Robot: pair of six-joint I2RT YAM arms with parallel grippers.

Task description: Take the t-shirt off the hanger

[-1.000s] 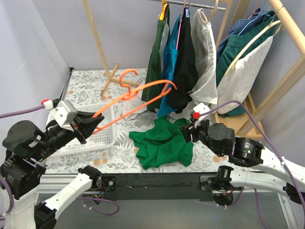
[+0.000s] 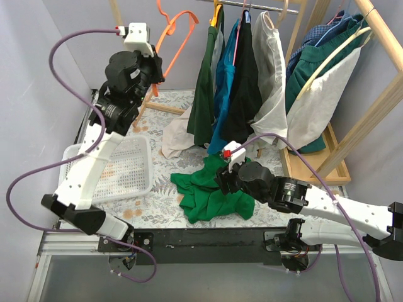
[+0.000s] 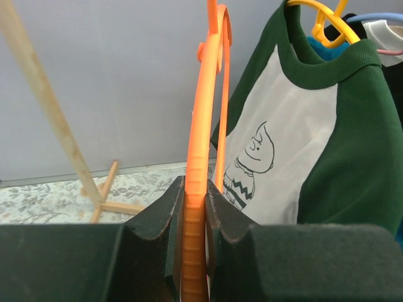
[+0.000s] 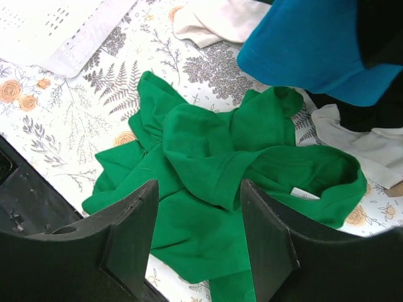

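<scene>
An orange hanger, bare of any cloth, is pinched in my left gripper, which is shut on one end of it. From above, the hanger rises at the upper left, near the rack. A green t-shirt lies crumpled on the patterned table. My right gripper hovers over that shirt, its fingers wide apart with nothing between them. Its collar opening and a small white label show in the right wrist view.
Several garments hang from the rack's bar, among them a dark green and white shirt close to the orange hanger. A white basket stands left on the table. Wooden rack legs rise at the right.
My left arm has swung up and toward the rack with the orange hanger, bringing the hung shirts closer. The right gripper has shifted left over the green shirt, which lies unmoved.
</scene>
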